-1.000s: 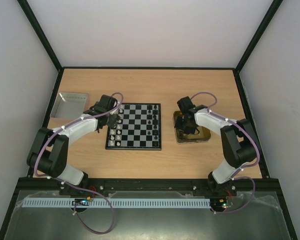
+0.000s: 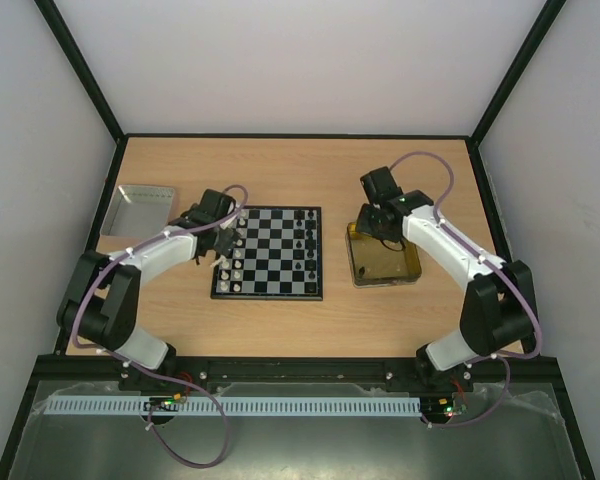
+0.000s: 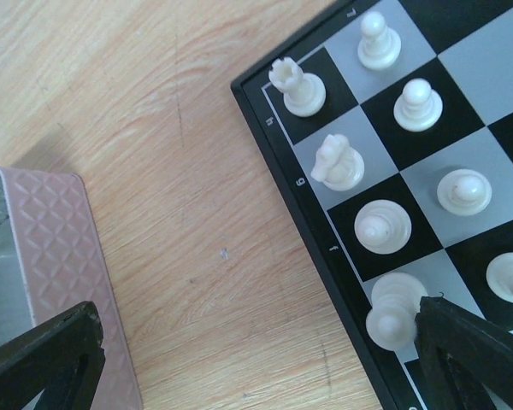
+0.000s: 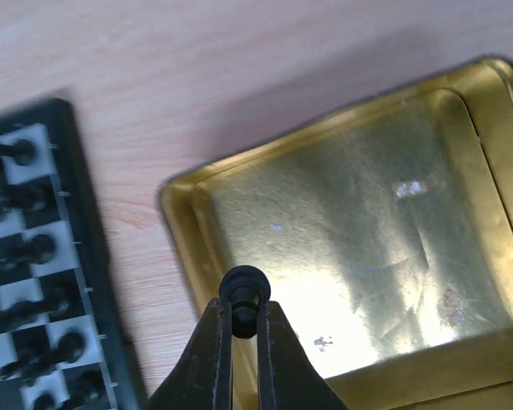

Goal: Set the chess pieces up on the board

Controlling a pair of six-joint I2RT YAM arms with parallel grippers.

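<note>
The chessboard (image 2: pixel 273 254) lies mid-table, white pieces along its left side and black ones along its right. My right gripper is shut on a black pawn (image 4: pixel 244 280), which hangs above the left part of the gold tray (image 4: pixel 342 222). My left gripper stands open over the board's left edge. Its right finger (image 3: pixel 466 346) is up against or just beside a tall white piece (image 3: pixel 392 323) on the edge row; whether they touch, I cannot tell. A white rook (image 3: pixel 299 88) and white knight (image 3: pixel 338 162) stand farther up that row.
A light-coloured tray (image 2: pixel 143 188) sits at the far left of the table. A small dark spot, perhaps a piece, shows in the gold tray from above. Bare wood separates the board from the gold tray, and the back of the table is free.
The left gripper has moved only slightly and is still open.
</note>
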